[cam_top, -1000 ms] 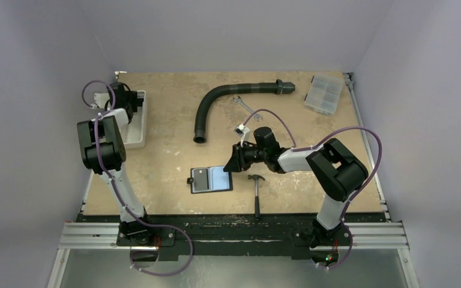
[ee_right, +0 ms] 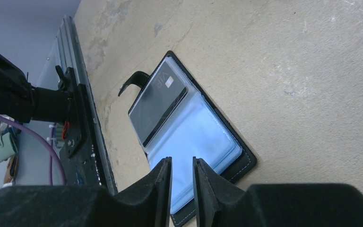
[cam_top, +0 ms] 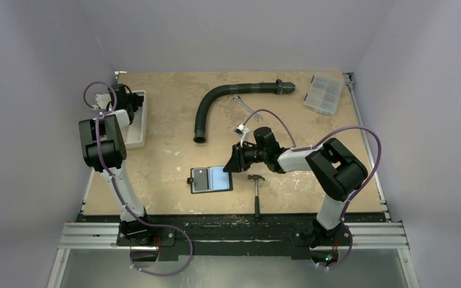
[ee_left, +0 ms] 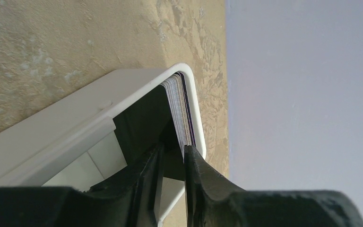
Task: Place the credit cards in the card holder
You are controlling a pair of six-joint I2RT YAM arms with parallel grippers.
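Lying open on the table, the black card holder (cam_top: 228,190) has a dark grey card (ee_right: 157,101) on one side and a pale blue pocket (ee_right: 191,137) on the other. My right gripper hangs above its blue end, partly open and empty. In the left wrist view, a stack of thin cards (ee_left: 178,106) stands on edge against the end wall of a white bin (ee_left: 185,70). Reaching into that bin, my left gripper has its fingers a little apart; one fingertip overlaps the lower end of the stack. Whether it touches the cards I cannot tell.
A hammer (cam_top: 257,195) lies right of the holder. Behind are a black hose (cam_top: 216,93), a wrench (cam_top: 247,107) and a clear divided box (cam_top: 324,93). Between bin and holder the table is bare.
Over the last second my left arm has shifted very slightly to the right and toward the front, still over the bin. The right arm and the card holder look unchanged.
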